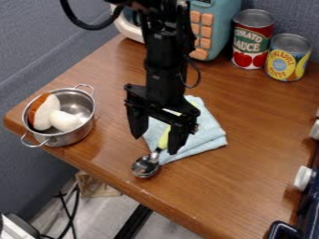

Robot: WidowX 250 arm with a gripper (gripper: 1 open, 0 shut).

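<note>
My black gripper (156, 130) is over a light blue folded cloth (200, 136) in the middle of the wooden table, its fingers spread apart. Below it lies a metal ladle or spoon (145, 166) with a yellowish handle, the round end on bare wood near the front edge and the handle reaching up onto the cloth beneath the gripper. A steel pot (78, 109) holding white egg-like items and something orange sits at the left.
Two cans, red (251, 42) and yellow (286, 61), and a teal appliance (212, 28) stand at the back. A dark object with white knobs (293, 205) lines the right edge. The table (249, 140) is clear right of the cloth.
</note>
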